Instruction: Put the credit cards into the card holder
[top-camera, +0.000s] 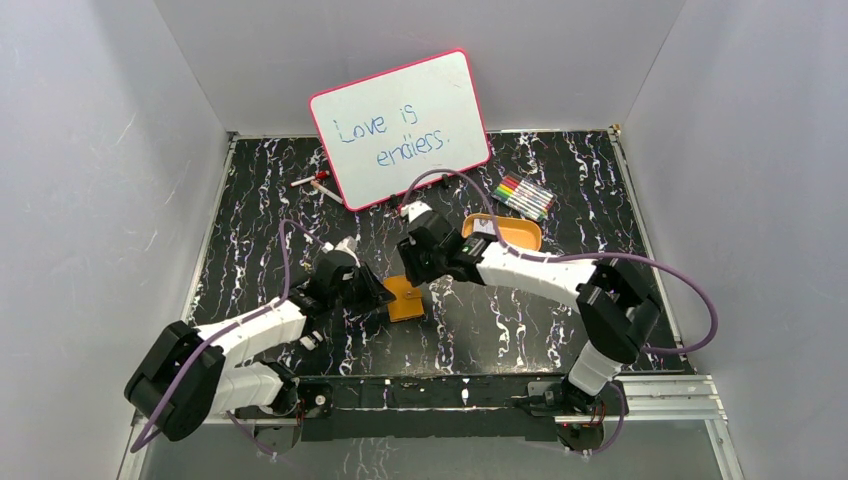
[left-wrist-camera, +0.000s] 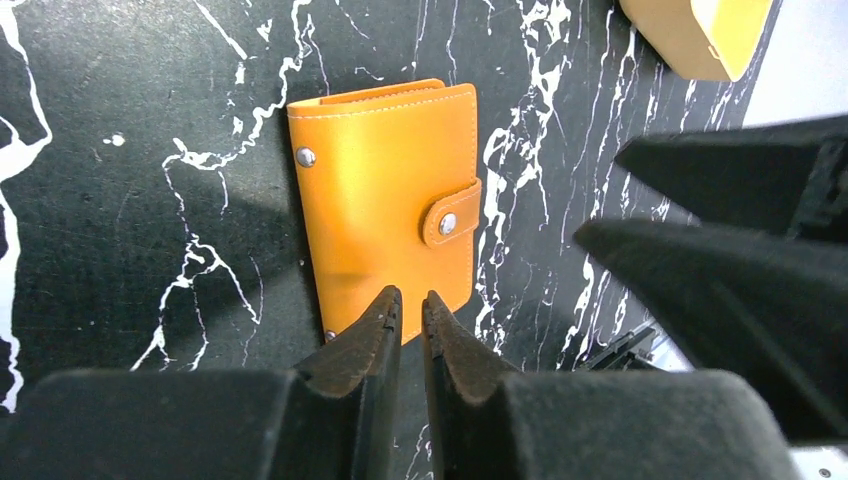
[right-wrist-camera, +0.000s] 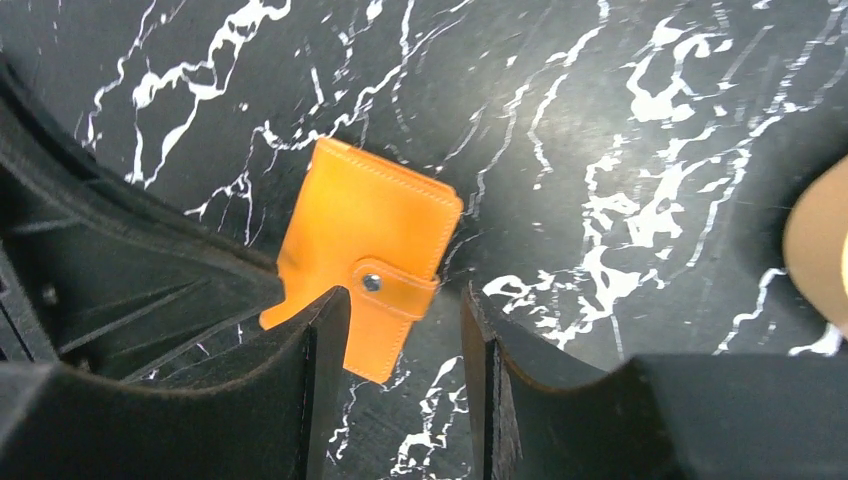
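Observation:
The orange card holder (top-camera: 405, 300) lies flat on the black marbled table between my two arms. Its strap is folded over the front with the metal snap facing up, plain in the left wrist view of the holder (left-wrist-camera: 390, 190) and in the right wrist view of it (right-wrist-camera: 375, 220). My left gripper is over the holder's lower edge, its fingers a narrow gap apart with nothing between. My right gripper stands wider open above the holder's strap side, also empty. A white card shows partly in the yellow tray, behind my right arm.
The yellow tray (top-camera: 539, 236) stands at the right behind my right arm. A pack of markers (top-camera: 524, 196) lies farther back, and a whiteboard (top-camera: 400, 130) leans at the rear. Both grippers' fingers are close together over the holder. The table's right front is clear.

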